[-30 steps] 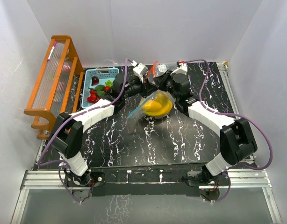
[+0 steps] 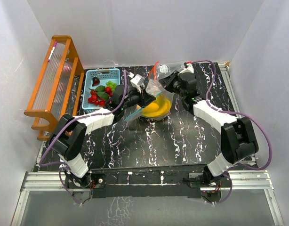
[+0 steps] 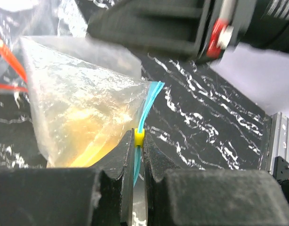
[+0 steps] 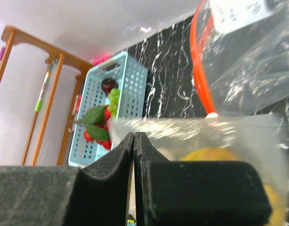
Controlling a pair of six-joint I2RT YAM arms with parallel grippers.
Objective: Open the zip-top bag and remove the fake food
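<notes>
The clear zip bag (image 2: 167, 95) stands in the middle of the table with yellow fake food (image 2: 158, 109) inside. Its blue zip strip (image 3: 148, 106) runs between the fingers of my left gripper, which is shut on the yellow zip slider (image 3: 139, 137). Blue strip shows on both sides of the slider. My right gripper (image 2: 165, 84) is shut at the bag's upper part. In the right wrist view its fingertips (image 4: 131, 143) are in front of the bag film (image 4: 158, 127).
A light-blue basket (image 2: 102, 73) of fake fruit and vegetables stands at the back left, beside a wooden rack (image 2: 60, 70). Another clear bag with a red-orange edge (image 4: 199, 77) lies behind the zip bag. The front of the table is clear.
My left gripper has moved toward the front left along the blue strip. The right gripper has shifted slightly, and the two grippers stand farther apart.
</notes>
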